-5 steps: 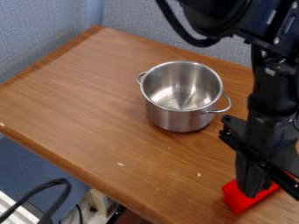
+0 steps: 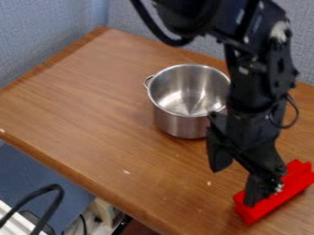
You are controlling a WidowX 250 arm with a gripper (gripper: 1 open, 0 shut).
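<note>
My black gripper (image 2: 240,170) hangs low over the right side of the wooden table, open, its fingers just above and partly in front of a red block (image 2: 280,193) near the front right edge. A steel pot (image 2: 178,101) with side handles stands upright behind it, partly hidden by my arm.
The table's left half (image 2: 80,101) is bare wood. Blue-grey padded walls border the back and left. Black cables and white items lie below the table's edge at the lower left.
My gripper has moved left from the right side, now covering part of the pot and uncovering more of the red block's right end.
</note>
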